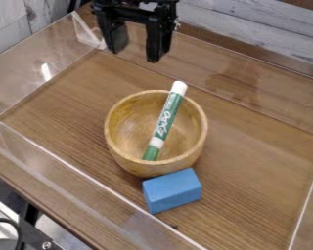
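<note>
My black gripper (137, 37) is at the top of the view, above and behind a round tan bowl (122, 139), with its two fingers apart and nothing seen between them. A green and white marker (164, 122) lies diagonally in the bowl, its upper end on the far rim. A blue block (171, 190) rests on the wooden surface just below the bowl.
The wooden floor of the tray (250, 176) is clear to the right of and left of the bowl. A clear or white wall runs along the left and right edges, and a dark cable shows at the lower left.
</note>
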